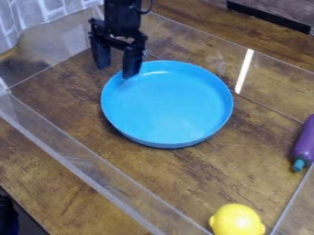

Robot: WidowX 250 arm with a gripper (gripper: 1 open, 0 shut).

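Observation:
The black gripper (117,48) is at the upper left, just above and behind the back-left rim of a blue plate (166,106). Its dark fingers point down on either side, open, with nothing between them. The plate lies on the wooden table and looks empty.
A purple eggplant-like object (304,142) lies at the right edge, and a yellow lemon-like object (237,220) at the bottom right. Clear strips, apparently walls, run along the left and right. The table (196,184) is bare around the plate.

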